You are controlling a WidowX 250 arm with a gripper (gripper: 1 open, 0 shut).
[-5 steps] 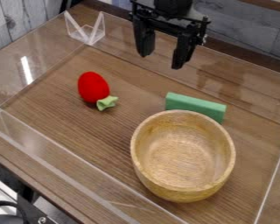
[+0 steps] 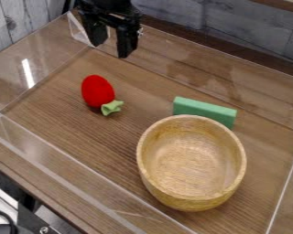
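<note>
My gripper [image 2: 107, 38] is at the top left, in dark view above the wooden table, with its fingers open and pointing down. Below it lies a red object with a green tip [image 2: 98, 91], like a strawberry or radish. A green block [image 2: 204, 111] lies right of centre. A large tan oval bowl [image 2: 190, 163] sits at the lower right.
The wooden table [image 2: 63, 164] has clear room at the lower left and across the upper right. A dark area lies past the table's edge at the bottom left corner and top right.
My gripper has moved left from the upper middle to the top left. The red object, green block and bowl have not moved.
</note>
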